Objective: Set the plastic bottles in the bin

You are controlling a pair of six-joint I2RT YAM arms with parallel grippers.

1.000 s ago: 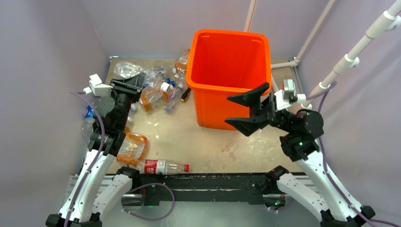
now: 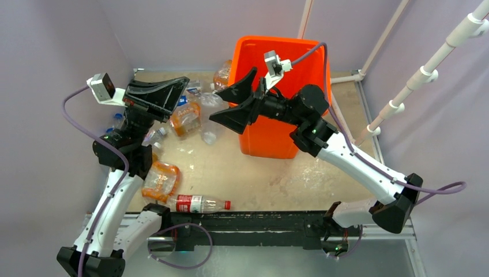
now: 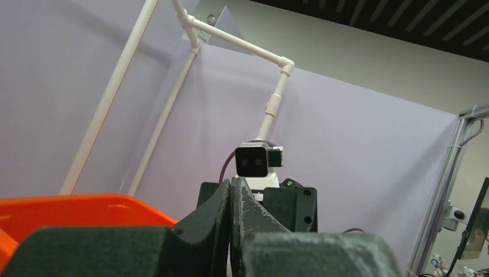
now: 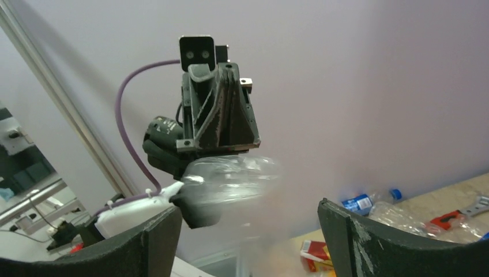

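A blurred clear bottle [image 4: 230, 179] is in mid-air in the right wrist view, below the tips of my left gripper [image 2: 183, 81], which is shut with nothing between its fingers. In the top view it shows as a pale smear left of the right gripper's tips. My right gripper [image 2: 214, 105] is partly open over the left rim of the orange bin [image 2: 268, 135], and I see no grip on the bottle. Other bottles lie on the table: an orange-banded one [image 2: 185, 118], another at front left [image 2: 161, 182], and a red-capped one [image 2: 199, 204].
More clear bottles crowd the back left, one orange-tinted bottle [image 2: 222, 75] against the bin. A red-handled tool [image 4: 461, 213] lies among bottles in the right wrist view. The table's front middle and right are clear.
A clear bottle is now in mid-air, lower than the left gripper and blurred; a second ago no such blur showed. My right gripper has swung left across the bin.
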